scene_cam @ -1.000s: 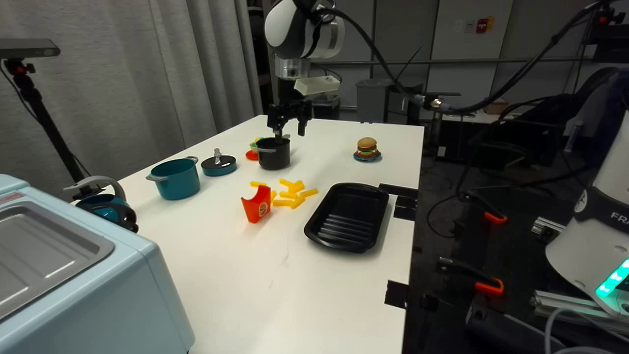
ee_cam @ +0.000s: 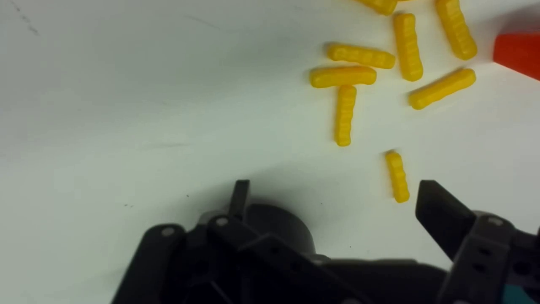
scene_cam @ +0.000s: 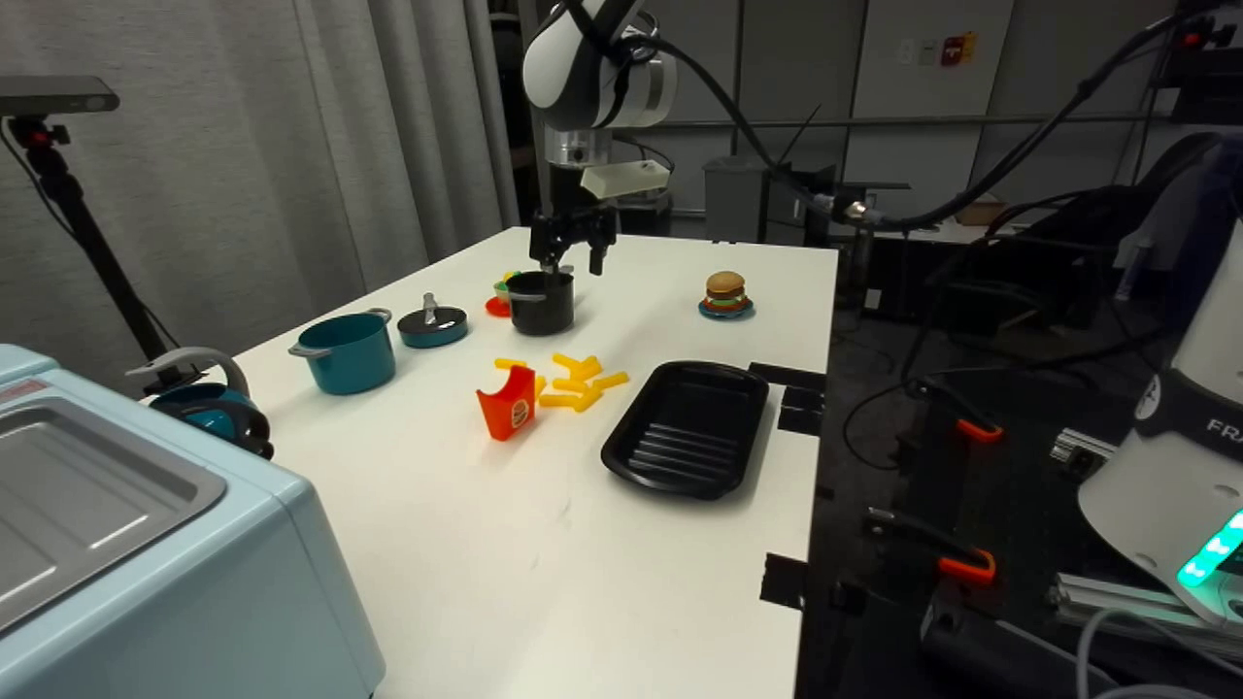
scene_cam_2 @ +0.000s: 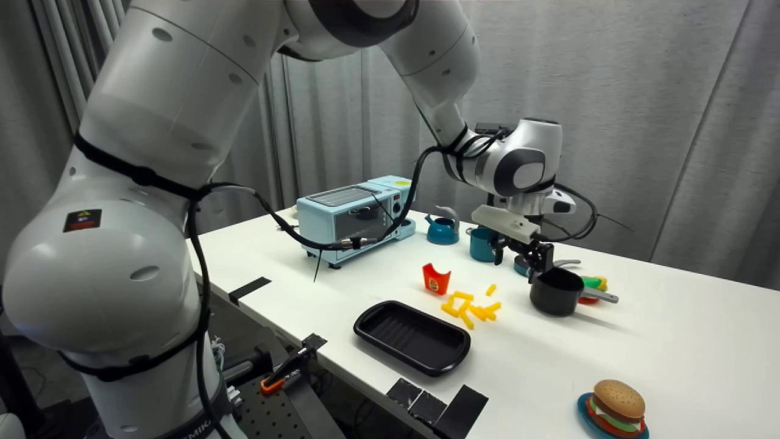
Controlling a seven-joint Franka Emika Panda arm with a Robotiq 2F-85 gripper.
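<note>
My gripper is open, its two fingers spread wide with white tabletop showing between them. In the second exterior view it hangs over the black saucepan point(scene_cam_2: 557, 291), whose grey handle point(scene_cam_2: 601, 296) points right. One of its fingers point(ee_cam: 238, 198) stands at the saucepan's edge in the wrist view, where the arm's own parts cover much of the pan. Whether that finger reaches below the rim cannot be told. Several yellow fries point(scene_cam: 579, 379) lie loose on the table by an upright red fries carton point(scene_cam: 508, 403).
A black tray point(scene_cam: 688, 429) lies near the table's edge, and a toy burger point(scene_cam_2: 618, 405) sits on a blue plate. A teal pot point(scene_cam: 351, 351), an open frying pan point(scene_cam: 432, 327) and a kettle point(scene_cam_2: 443, 230) line the curtain side. The toaster oven point(scene_cam_2: 356, 217) stands at one end.
The gripper has shifted very slightly in the first exterior view. The saucepan, fries and other objects have stayed where they were.
</note>
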